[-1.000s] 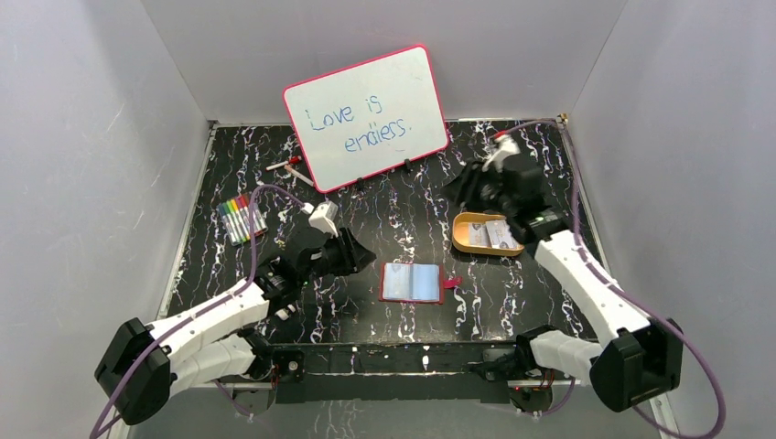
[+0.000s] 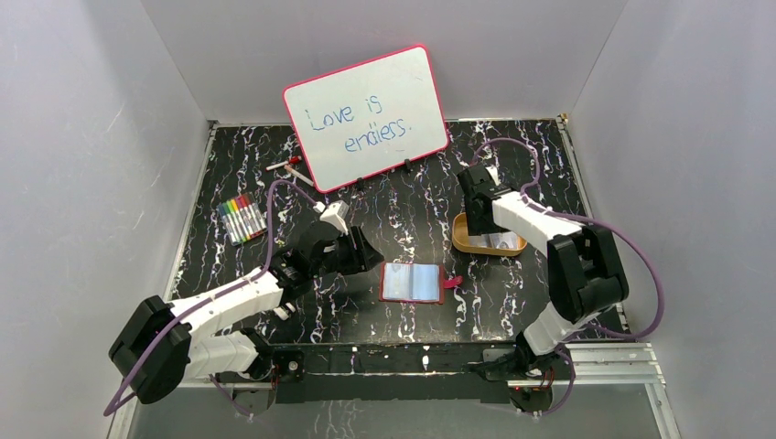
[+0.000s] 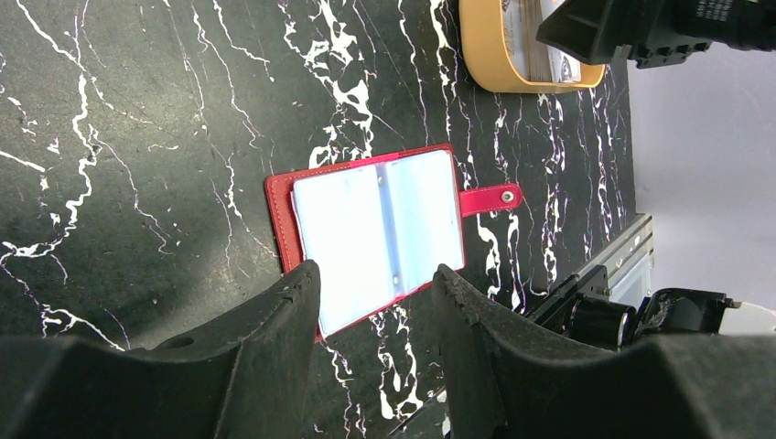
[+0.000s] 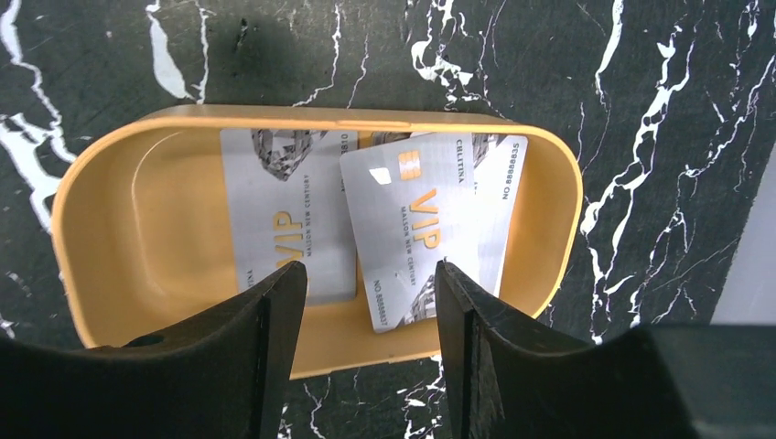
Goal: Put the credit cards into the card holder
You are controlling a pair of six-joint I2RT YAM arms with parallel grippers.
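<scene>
The red card holder (image 3: pixel 285 229) lies spread open on the table, its clear sleeves (image 3: pixel 343 247) facing up and its strap (image 3: pixel 490 199) pointing right. Above and to its left hovers my left gripper, part open and empty. In the right wrist view, silver VIP cards lie in the tan tray: one card (image 4: pixel 291 197) at the left, and a tilted card (image 4: pixel 412 215) on top of another card (image 4: pixel 495 210) at the right. My right gripper is open over the tray, fingers pointing down, nothing between them.
The tan tray (image 2: pixel 459 234) has raised walls around the cards. A whiteboard (image 2: pixel 371 114) leans at the back, loose markers beside it. A set of coloured markers (image 2: pixel 242 219) lies at the left. Bare table separates the holder from the tray.
My right arm has swung in and its gripper has come down over the tray, turning to point downward. The left gripper has shifted slightly to the right compared with a second ago.
</scene>
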